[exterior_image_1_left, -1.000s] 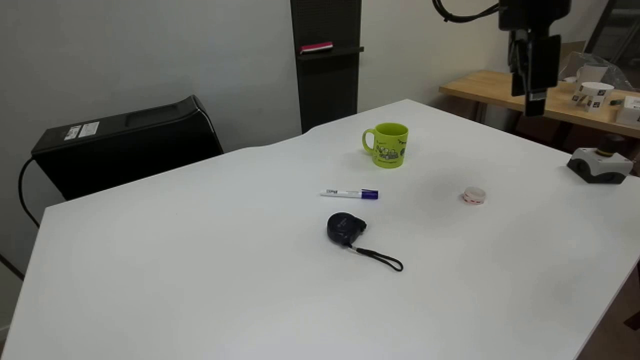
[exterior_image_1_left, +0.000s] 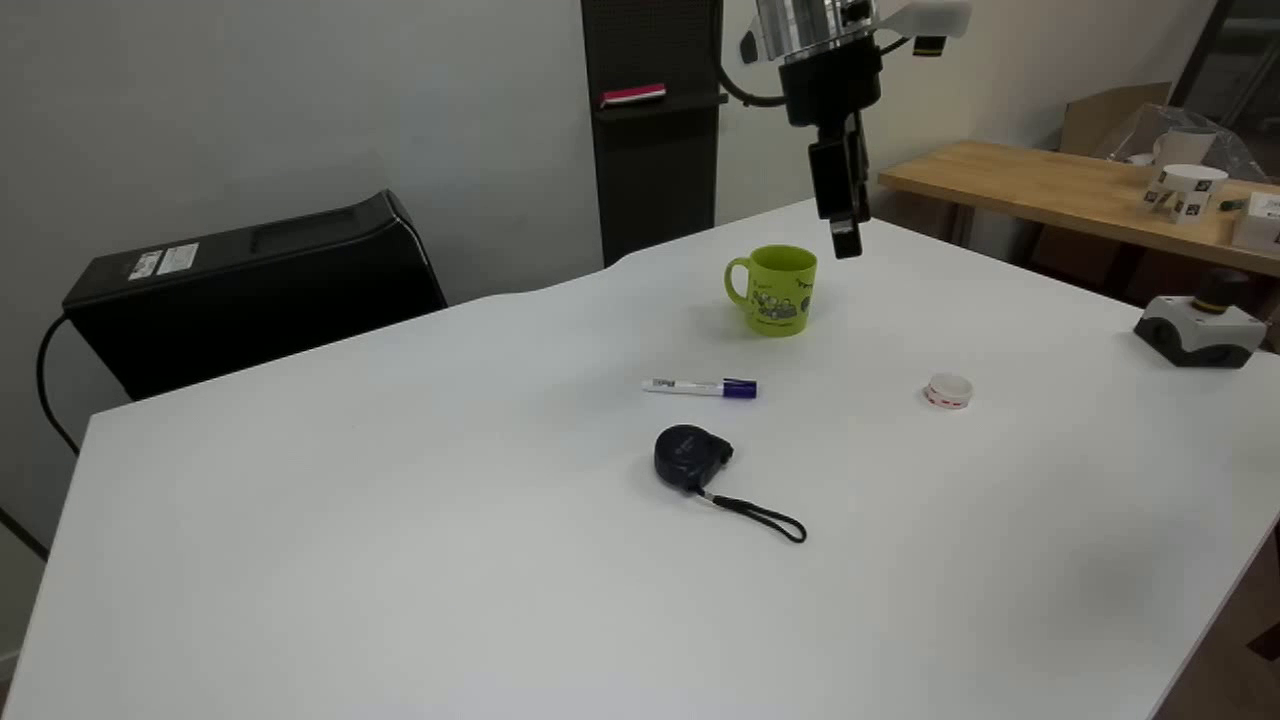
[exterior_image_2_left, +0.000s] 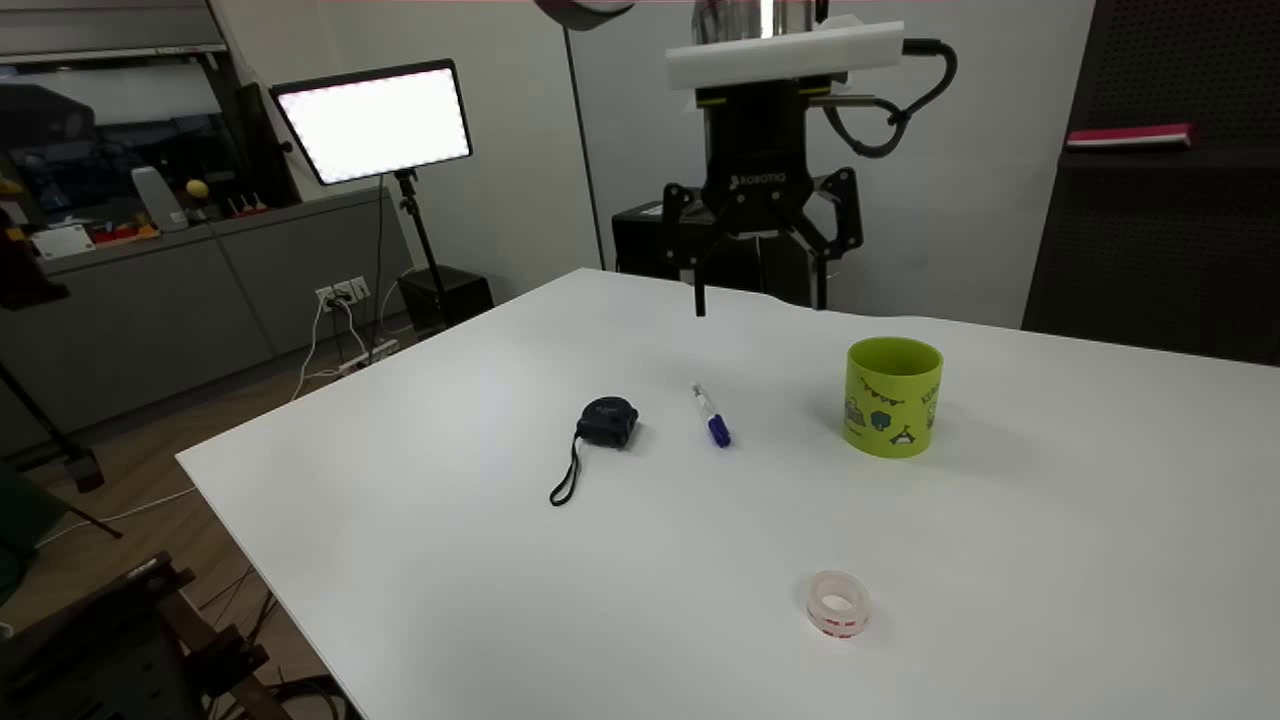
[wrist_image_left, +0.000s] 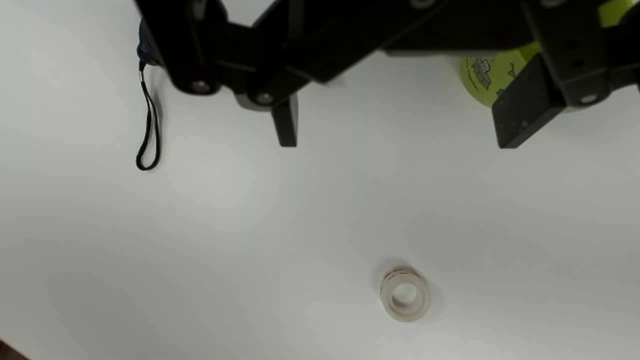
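Observation:
My gripper (exterior_image_2_left: 761, 310) hangs open above the table, its two fingers well apart with nothing between them. In exterior view 1 the gripper (exterior_image_1_left: 843, 246) shows up and to the right of the green mug (exterior_image_1_left: 780, 292), which stands upright. A white marker with a purple cap (exterior_image_1_left: 698, 388) lies in front of the mug. Closer to the front is a dark tape measure (exterior_image_1_left: 690, 457) with a black wrist loop. A small roll of clear tape (exterior_image_1_left: 948, 390) lies flat by itself; the wrist view has this tape roll (wrist_image_left: 405, 294) below the fingers. The marker is mostly hidden there.
The white table (exterior_image_1_left: 360, 540) is bare across its left and front. A grey and black switch box (exterior_image_1_left: 1200, 324) sits at its right edge. Behind the far edge stands a black case (exterior_image_1_left: 258, 282); a wooden side table (exterior_image_1_left: 1020, 180) is at the back right.
In exterior view 1 my gripper has moved left, from over the right side to near the mug. The mug, marker, tape measure and tape roll have stayed in place.

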